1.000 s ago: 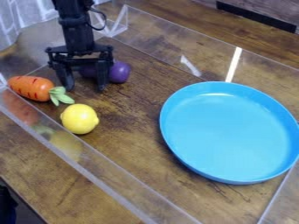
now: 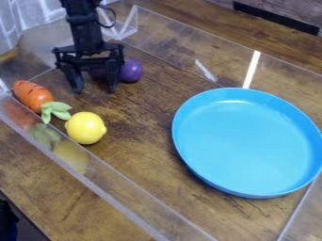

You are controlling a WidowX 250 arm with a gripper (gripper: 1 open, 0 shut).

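Observation:
My gripper [image 2: 92, 75] hangs low at the upper left, its black fingers down near a purple round object [image 2: 132, 72] just to its right and partly behind it. I cannot tell whether anything is between the fingers. An orange toy carrot [image 2: 33, 94] with green leaves lies at the left, below and left of the gripper. A yellow lemon [image 2: 86, 128] sits on the wooden table below the gripper.
A large blue plate [image 2: 246, 141] fills the right of the table. Clear plastic walls border the left and front. The middle and back of the table [image 2: 189, 47] are bare wood.
The gripper has shifted slightly since about a second ago. The carrot's leafy end has moved a little left and down.

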